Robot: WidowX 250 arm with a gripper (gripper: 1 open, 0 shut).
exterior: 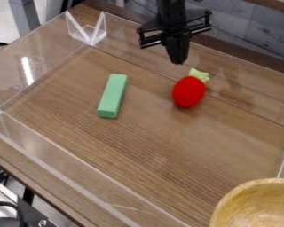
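The black gripper [173,35] hangs at the top centre of the camera view, above and behind the other objects; whether its fingers are open or shut is hard to make out. A red oval object [188,92] lies on the wooden table [145,160] right of centre, with a small light-green piece [199,74] just behind it. A green bar [113,96] lies to the left.
A clear wire-like holder [89,27] stands at the back left. A yellow bowl [254,206] sits at the front right corner. A black cable [4,208] is at the lower left. The middle and front of the table are otherwise clear.
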